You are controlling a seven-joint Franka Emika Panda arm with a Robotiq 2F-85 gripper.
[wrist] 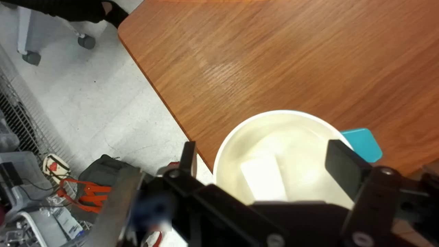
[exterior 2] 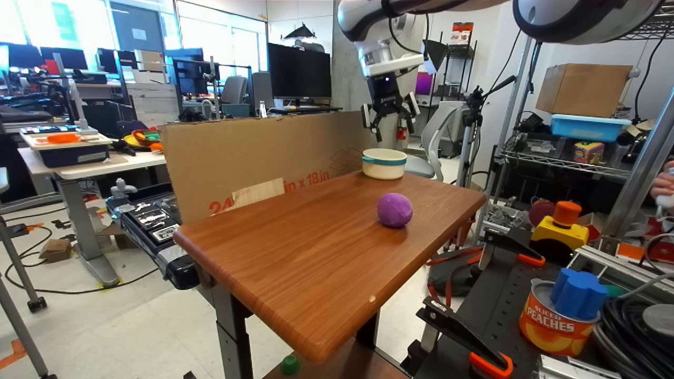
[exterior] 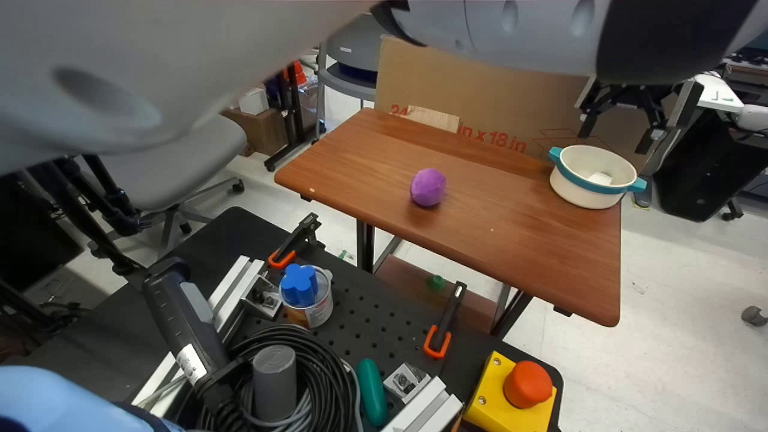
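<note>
A cream pot (exterior: 587, 194) with teal handles stands at the table's far right corner in exterior view 1. Inside it lies a white object (wrist: 265, 179), seen best from the wrist; what it is I cannot tell. My gripper (exterior 2: 396, 133) hangs above the pot, clear of its rim. Its fingers (wrist: 347, 168) are spread wide and nothing is between them; the fingers are open. A purple ball (exterior: 428, 187) rests on the wooden table (exterior: 345, 158), well away from the pot.
A cardboard sheet (exterior 2: 265, 158) stands along the table's back edge. Below the front edge, a black bench holds a peach can (exterior 2: 556, 322), clamps, cables and a yellow box with a red button (exterior: 512, 392). Much of the tabletop is bare.
</note>
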